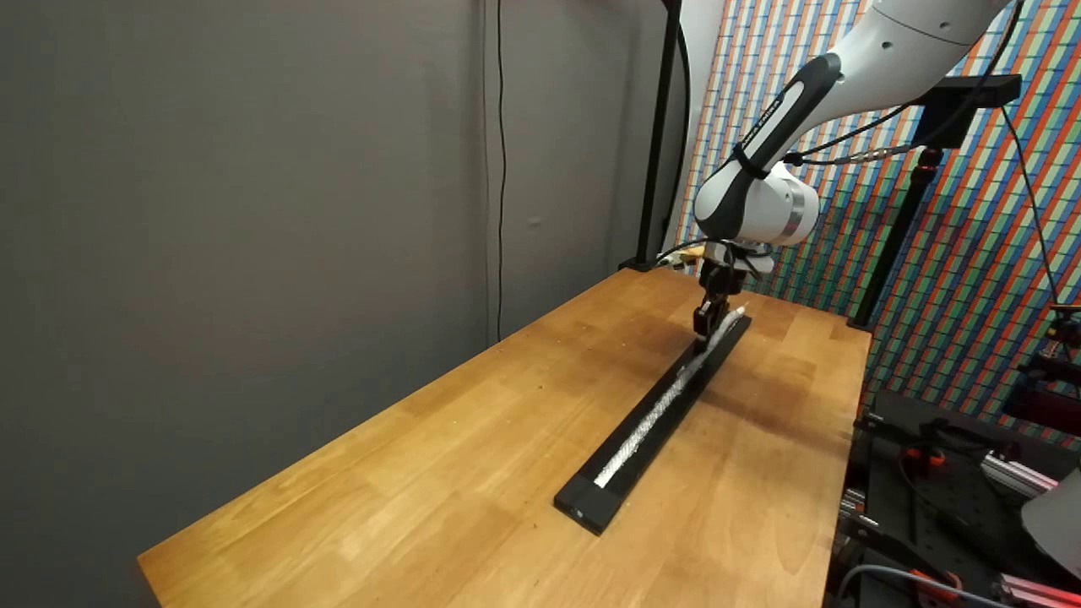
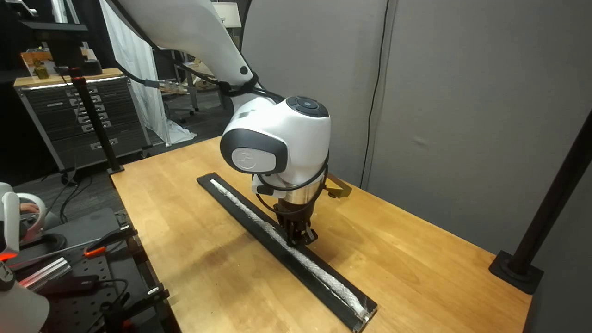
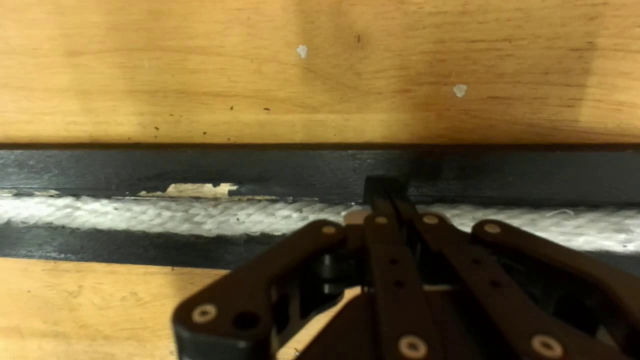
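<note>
A white braided rope [image 1: 653,415] runs lengthwise along a long black board [image 1: 579,496] that lies on the wooden table. In the wrist view the rope [image 3: 150,215] passes behind my gripper, whose fingers are shut together. The fingertips reach over the dark strip of the board along one edge of the rope, and nothing shows between them. From the second exterior view, the gripper [image 2: 297,242] points straight down at the middle stretch of the board, close beside the rope [image 2: 323,275]. Whether the tips touch the board cannot be told.
Bare table [image 1: 405,476] lies on both sides of the board. A black pole with a square base [image 2: 516,272] stands at one table corner, and another pole [image 1: 897,238] rises at the far end. A grey wall borders one long side.
</note>
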